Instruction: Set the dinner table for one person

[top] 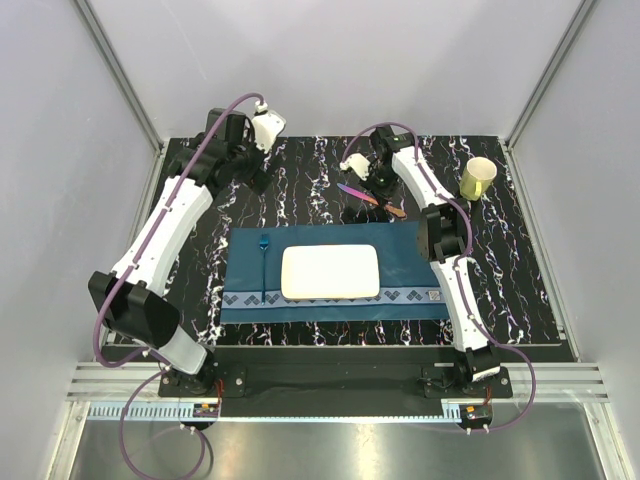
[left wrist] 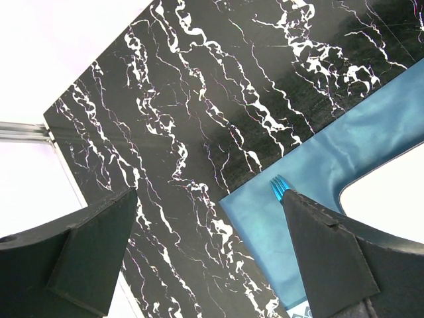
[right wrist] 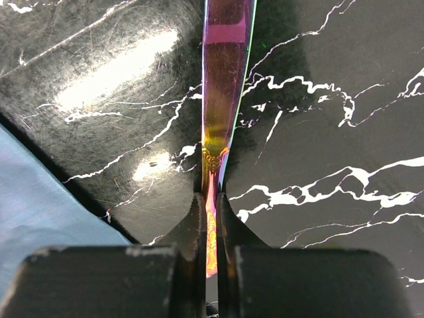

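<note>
A blue placemat (top: pixel 410 270) holds a white rectangular plate (top: pixel 329 270) and, left of it, a blue fork (top: pixel 264 260). My left gripper (top: pixel 258 175) hangs open over the marble at the upper left, nothing between its fingers. Behind the mat lies an iridescent knife (right wrist: pixel 224 79), also seen diagonal under the right arm in the top view. My right gripper is shut over the knife's narrow part; whether it grips it is unclear. A yellow mug (top: pixel 476 178) stands at the back right.
The black marble table (top: pixel 310 175) is clear at the back middle and along both sides. White walls surround it at left, back and right.
</note>
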